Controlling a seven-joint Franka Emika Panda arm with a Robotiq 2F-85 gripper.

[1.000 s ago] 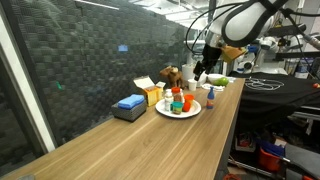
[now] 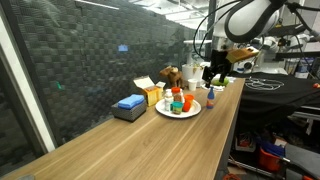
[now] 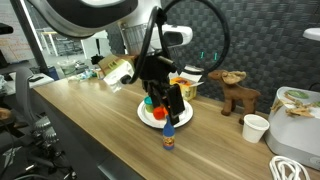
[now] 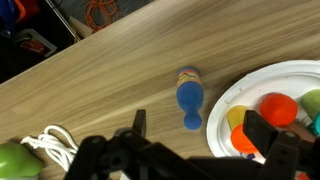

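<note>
A small bottle with a blue top and orange-and-blue label stands upright on the wooden table: the bottle [image 4: 189,93] lies between my fingers' sides in the wrist view, below them and untouched. My gripper is open, with nothing held. In exterior view 2 the bottle [image 3: 168,136] stands just in front of the plate and beneath the gripper. Exterior view 1 shows the bottle [image 2: 211,100] near the table's right edge, the gripper [image 2: 215,81] above it. The white plate [image 4: 221,108] carries red, orange and green items, partly hidden by a finger.
Beyond the plate stand a toy moose [image 3: 232,91], a white cup [image 3: 254,128] and a yellow box [image 2: 152,90]. A grey box with blue contents [image 2: 130,107] is farther left. A white cord [image 4: 55,147] lies near a green object [image 4: 17,160]. The near-left tabletop is clear.
In exterior view 1 the arm and gripper have moved to the right and slightly lower, nearer the bottle. The bottle and plate have stayed in place.
</note>
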